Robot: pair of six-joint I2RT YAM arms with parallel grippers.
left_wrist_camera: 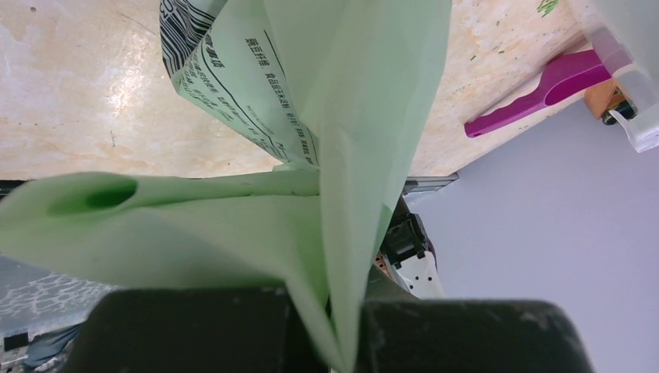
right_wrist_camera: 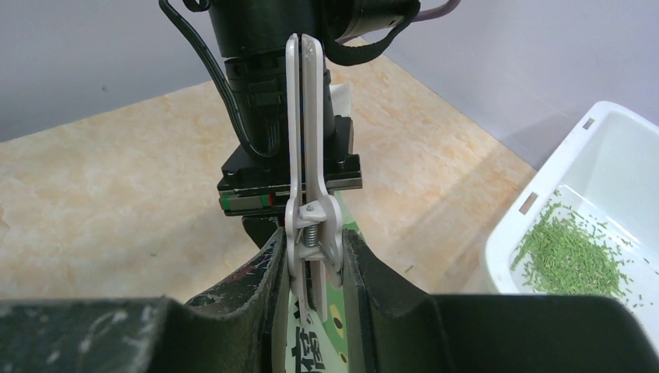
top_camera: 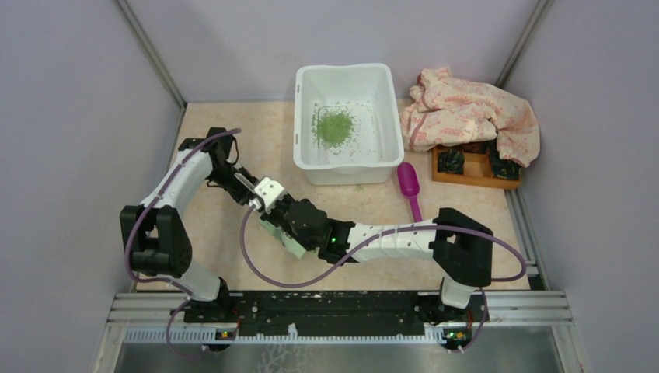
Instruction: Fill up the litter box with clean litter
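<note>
A pale green litter bag (left_wrist_camera: 381, 101) with dark print fills much of the left wrist view. My left gripper is shut on its thin folded film. In the top view, part of the bag (top_camera: 289, 242) shows beneath the right arm. My right gripper is shut on a pair of spring-loaded scissors (right_wrist_camera: 311, 211), whose nearly closed blades point toward the left gripper. Whether they touch the bag cannot be told. The white litter box (top_camera: 348, 167) stands at the back, with a patch of green litter (top_camera: 334, 128) on its floor.
Right of the box lies a purple scoop (top_camera: 408, 180). Farther right, a pink patterned cloth (top_camera: 470, 109) partly covers a wooden tray (top_camera: 474, 180) holding dark bundles. The right arm stretches across the front of the table, and the two grippers are close together.
</note>
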